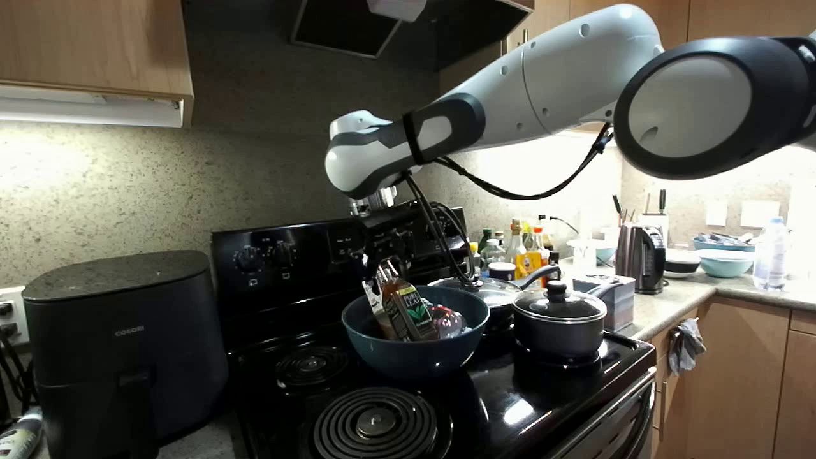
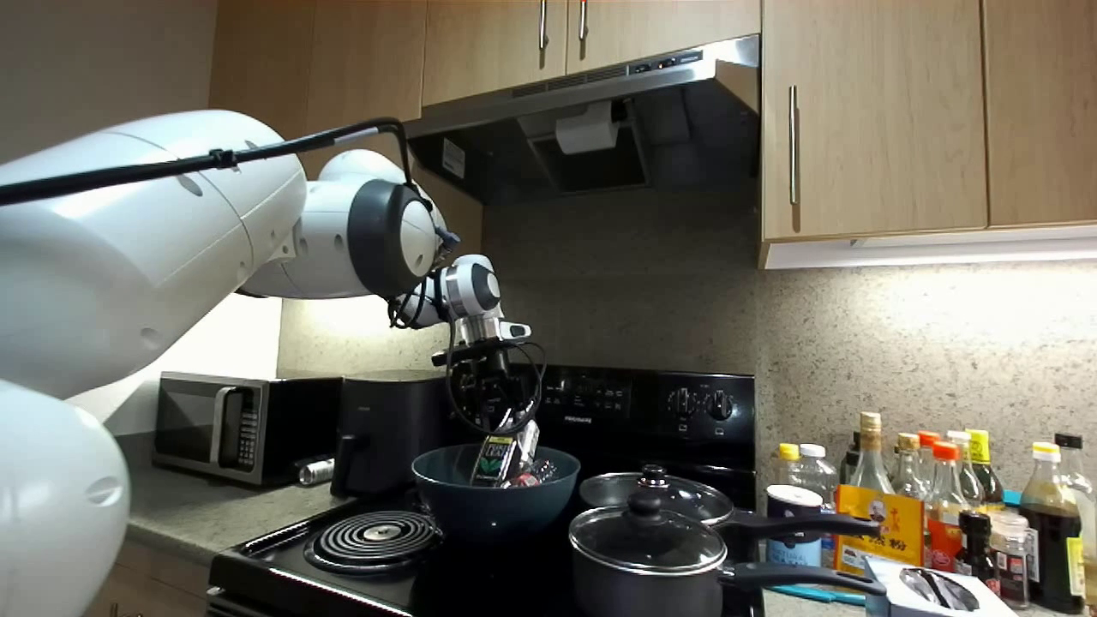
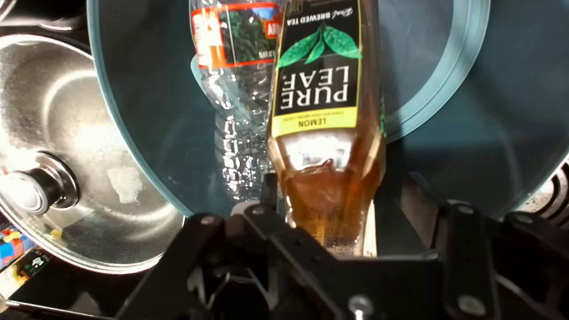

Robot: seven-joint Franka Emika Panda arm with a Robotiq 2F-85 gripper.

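A Pure Leaf lemon tea bottle point(image 3: 320, 80) leans in a deep blue-teal pan point(image 1: 398, 355), its neck end raised toward my gripper. The fingers are parted around the bottle's upper part. The left finger point(image 3: 270, 191) is close beside the bottle, while a dark gap separates the right finger point(image 3: 420, 205) from it. Whether the left one touches is unclear. A clear plastic bottle with a red-edged label point(image 3: 240, 37) lies alongside in the pan. Behind the tea bottle shows a white printed item point(image 1: 375, 297), mostly hidden in the wrist view.
Two lidded pots stand beside the pan, the nearer pot point(image 1: 560, 329) and a farther lid point(image 2: 658, 492). Bare coil burners point(image 1: 375, 422) lie in front and left. An air fryer point(image 1: 126, 344) and the stove's back panel point(image 2: 617, 396) bound the space. Several condiment bottles crowd the counter.
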